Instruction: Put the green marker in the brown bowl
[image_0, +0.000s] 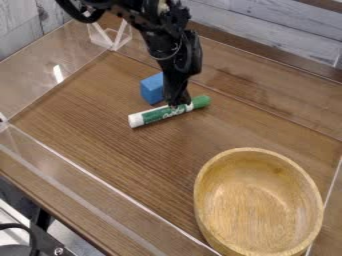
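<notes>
The green marker (158, 116) with a white barrel lies flat on the wooden table, slanting from lower left to upper right. The brown bowl (254, 163), a wide yellow-tan one, stands empty at the lower right, well apart from the marker. My dark gripper (177, 99) reaches down from the top to the marker's far side, close by its middle. Its fingertips overlap the marker's far edge in view; contact cannot be made out. Nothing is lifted. The fingers blend together, so how far apart they are is unclear.
A blue block (152, 90) sits just behind the marker, partly covered by the gripper. Clear table lies between marker and bowl. A transparent wall (67, 175) runs along the left edge, and a white wire-like object (110, 32) stands at the back left.
</notes>
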